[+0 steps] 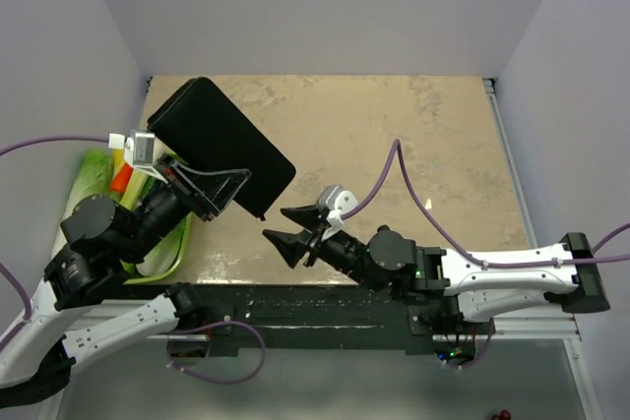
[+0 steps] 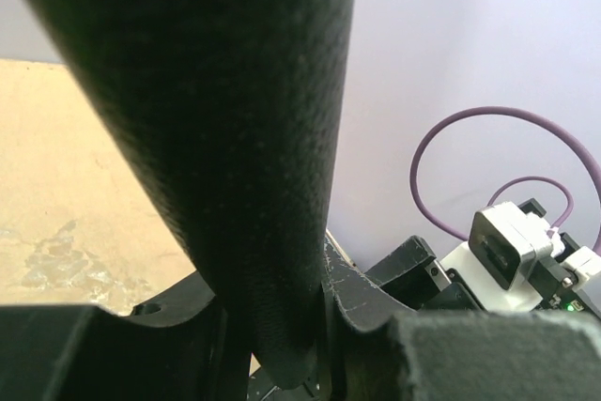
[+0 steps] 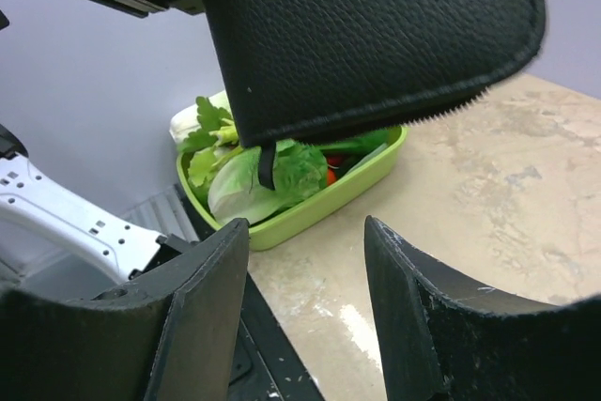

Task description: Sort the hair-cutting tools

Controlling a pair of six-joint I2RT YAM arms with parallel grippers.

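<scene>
A black case (image 1: pixel 221 135), zipped, with a short tab at its lower corner, is held in the air at the upper left of the table by my left gripper (image 1: pixel 212 194), shut on it; it fills much of the left wrist view (image 2: pixel 207 91) and the top of the right wrist view (image 3: pixel 366 35). My right gripper (image 1: pixel 285 231) stands open just below and right of the case, facing it, with nothing between its fingertips. Whatever the case contains is hidden.
A green basket (image 1: pixel 172 263) of vegetables sits at the table's left, partly behind my left arm. The bare tabletop (image 1: pixel 374 154) is clear in the middle and at the right. Walls stand at the back and both sides.
</scene>
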